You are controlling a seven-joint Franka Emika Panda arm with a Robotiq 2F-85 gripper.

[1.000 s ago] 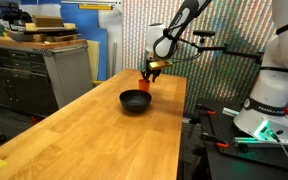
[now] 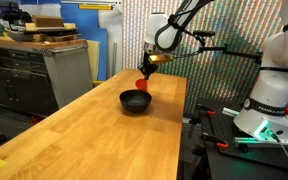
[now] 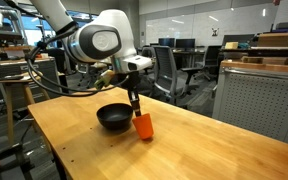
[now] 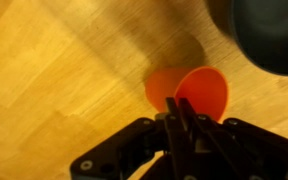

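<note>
An orange cup (image 3: 143, 127) stands tilted over the wooden table, beside a black bowl (image 3: 115, 117). My gripper (image 3: 136, 104) points down from above and meets the cup's upper edge. In the wrist view the shut fingertips (image 4: 172, 107) overlap the near side of the cup's rim (image 4: 217, 93). Whether the thin rim is pinched between them cannot be made out. Part of the bowl (image 4: 274, 35) shows at the upper right there, apart from the cup. Seen from exterior view 1, the cup (image 2: 142, 85) is just behind the bowl (image 2: 135, 101).
Much of the wooden table (image 2: 79, 140) is bare, towards the front and left in exterior view 1. An office chair (image 3: 189, 68) and desks stand beyond the table. The bowl is the closest obstacle to the gripper.
The arm has shifted slightly, its upper part now higher and further right in exterior view 1. The cup has moved a little and leans more; the bowl is where it was.
</note>
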